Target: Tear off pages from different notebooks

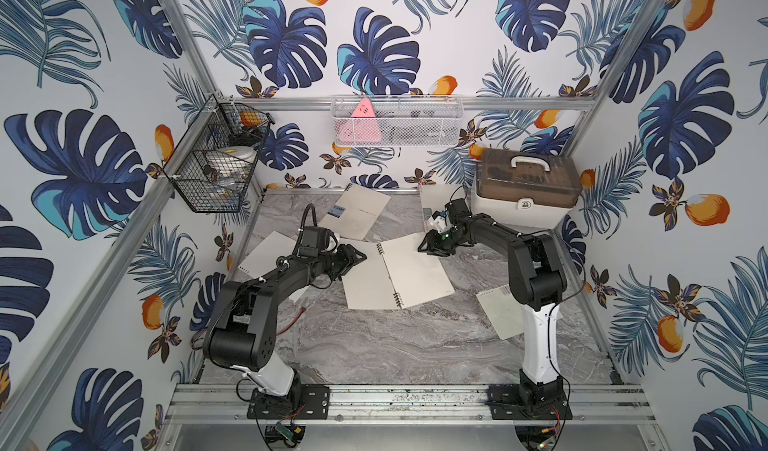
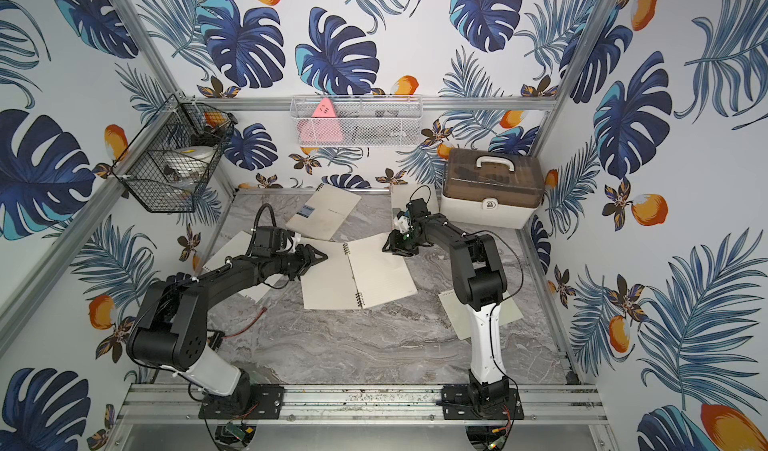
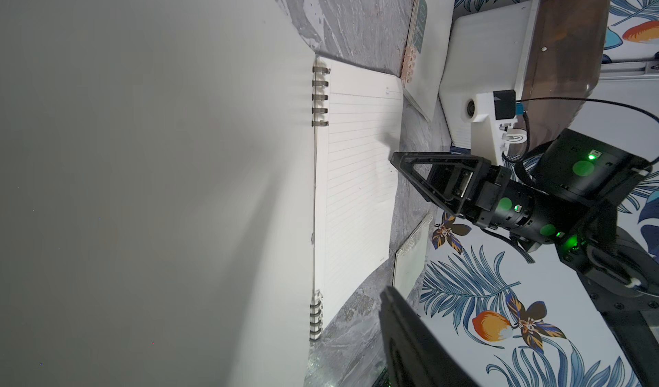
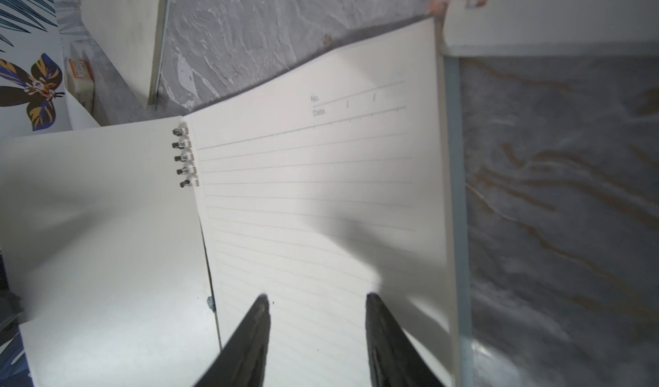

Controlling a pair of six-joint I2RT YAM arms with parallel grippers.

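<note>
An open spiral notebook lies mid-table, blank left half and lined right page. My left gripper is over the upper part of the left half, close to the paper; in the left wrist view one blurred finger shows. My right gripper hovers at the upper right of the lined page, its two fingers parted with nothing visible between them. Other notebooks lie around it: one with a label behind, one at left, a pale one at front right, another at the back.
A storage box stands at the back right. A black wire basket and a white mesh basket hang on the rails. The front middle of the table is bare.
</note>
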